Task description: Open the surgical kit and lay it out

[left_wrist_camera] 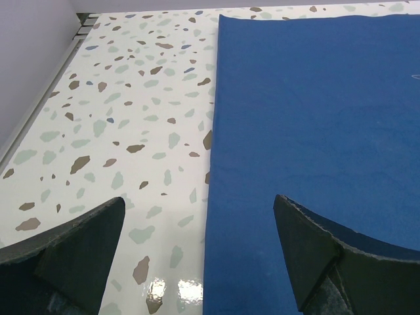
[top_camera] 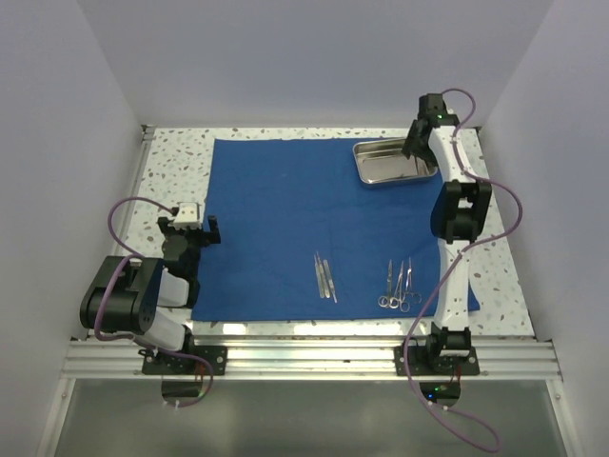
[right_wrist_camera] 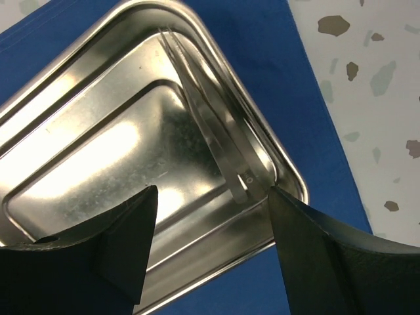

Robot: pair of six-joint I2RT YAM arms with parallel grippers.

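A steel tray [top_camera: 381, 171] sits at the back right of the blue cloth [top_camera: 276, 209]. In the right wrist view, tweezers [right_wrist_camera: 216, 144] lie inside along the right end of the tray [right_wrist_camera: 98, 170]. My right gripper hangs open over that end, its fingertips either side of the tweezers' lower part. My left gripper [top_camera: 188, 227] stands open above the cloth's left edge, holding nothing. At the front, several slim instruments [top_camera: 324, 278] lie in one group, and several scissor-like instruments [top_camera: 400, 286] in another.
The middle and back left of the cloth are clear. Speckled table [left_wrist_camera: 131, 164] shows around the cloth. Walls stand at the back and both sides.
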